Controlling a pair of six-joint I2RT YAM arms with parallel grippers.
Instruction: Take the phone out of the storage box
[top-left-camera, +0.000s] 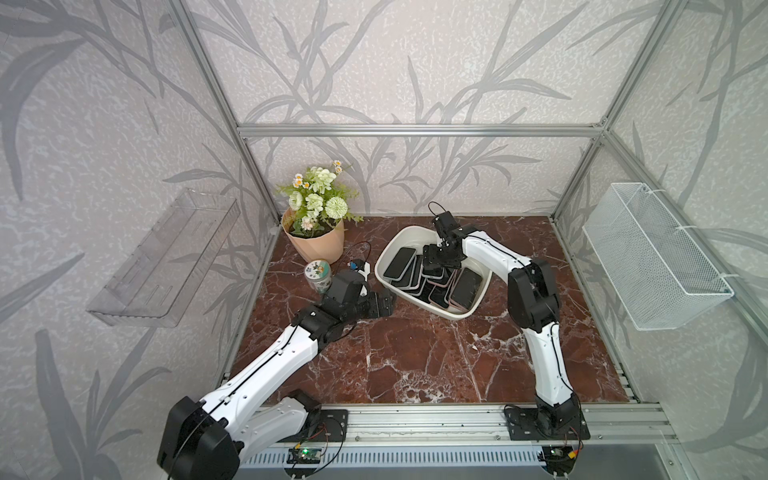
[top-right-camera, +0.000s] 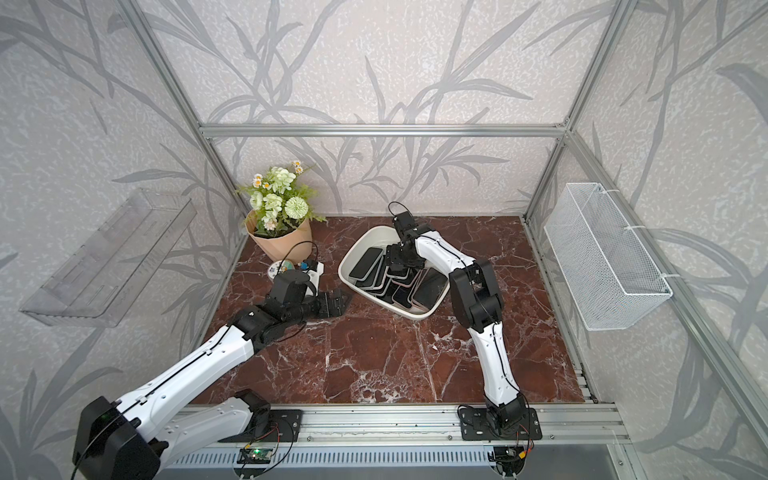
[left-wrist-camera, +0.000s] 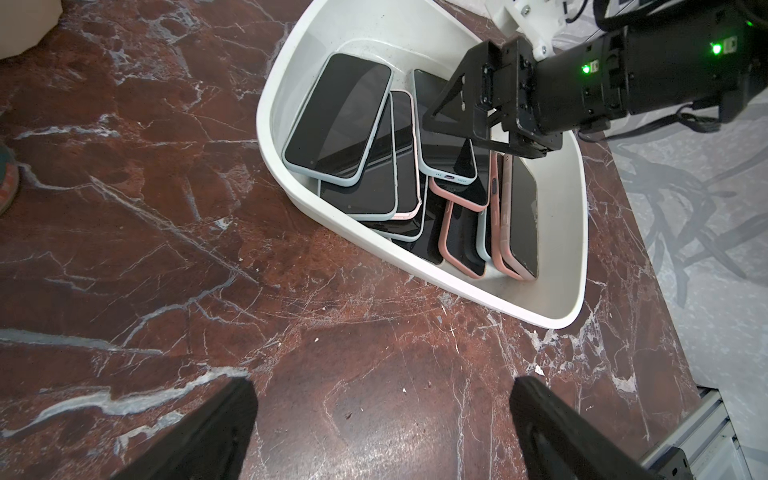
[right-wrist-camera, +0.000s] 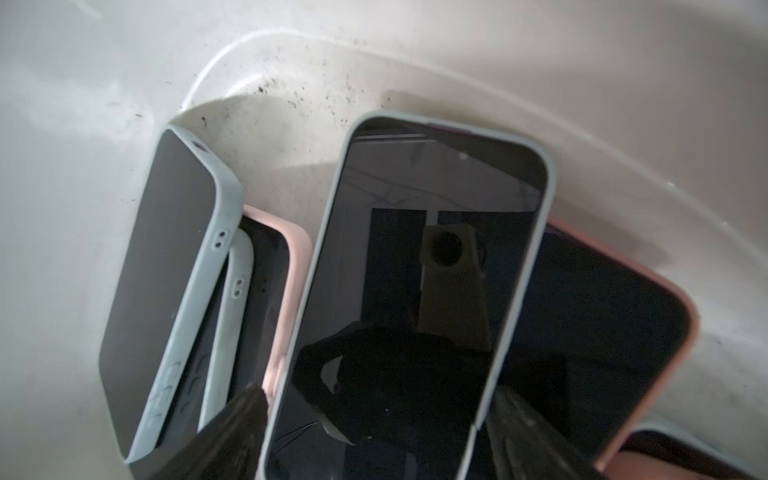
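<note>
The white storage box (left-wrist-camera: 564, 300) holds several phones in pale blue and pink cases. My right gripper hangs over a pale blue cased phone (right-wrist-camera: 408, 280) at the middle of the pile, its blurred fingers on either side of the phone's lower part, part open; whether they touch it I cannot tell. Another phone (left-wrist-camera: 336, 120) lies at the box's left. My left gripper is open over bare table in front of and left of the box, nothing between its fingers.
A flowerpot (top-left-camera: 312, 244) stands at the back left, with a patterned jar (top-left-camera: 317, 276) before it. A clear basket (top-left-camera: 164, 256) and a white mesh basket (top-left-camera: 656, 256) hang on the side walls. The marble table (top-left-camera: 416, 360) is clear in front of the box.
</note>
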